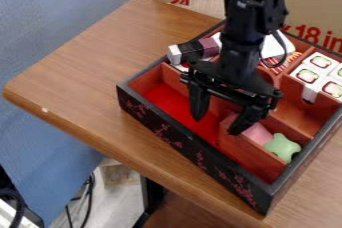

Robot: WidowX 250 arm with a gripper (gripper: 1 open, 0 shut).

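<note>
My black gripper (221,110) hangs inside a dark box (201,156) with red compartments, its two fingers apart, one over the bare red floor on the left, the other by a divider. A pink piece (257,131) and a pale green piece (282,147) lie in the front right compartment. A dark-and-pink block (187,51) and some white items sit at the back left, partly behind the arm. White cartons with red markings (315,75) stand in the back right.
The wooden table (100,67) is clear left of the box. A cardboard box (313,7) stands behind. The table's front left edge drops to the floor.
</note>
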